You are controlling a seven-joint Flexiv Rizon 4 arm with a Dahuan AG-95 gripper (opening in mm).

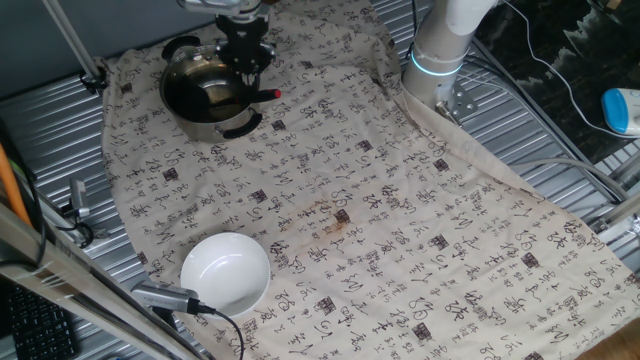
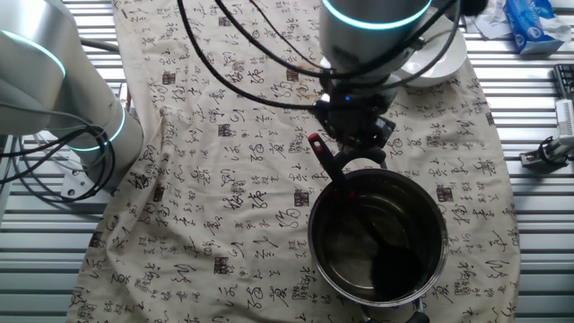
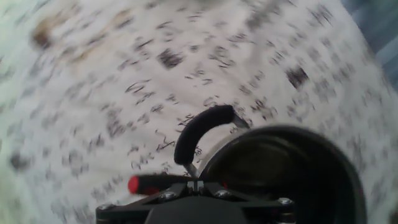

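A steel pot (image 1: 208, 128) with black side handles stands at the table's far left in exterior view 1. A black ladle (image 2: 334, 166) rests in it, its bowl at the bottom and its red-tipped handle leaning out over the rim beside a pot handle. My gripper is shut, its fingers meeting in the wrist view, with nothing visible between them. The ladle handle (image 3: 155, 182) passes behind it there. In exterior view 1 the gripper (image 1: 252, 80) is close to the handle and seems just above it.
A white bowl (image 1: 226, 274) sits near the front left of the patterned cloth (image 1: 400, 220), close to a cabled camera (image 1: 168, 297). The cloth's middle is clear. The arm's base (image 1: 432, 75) stands at the back right.
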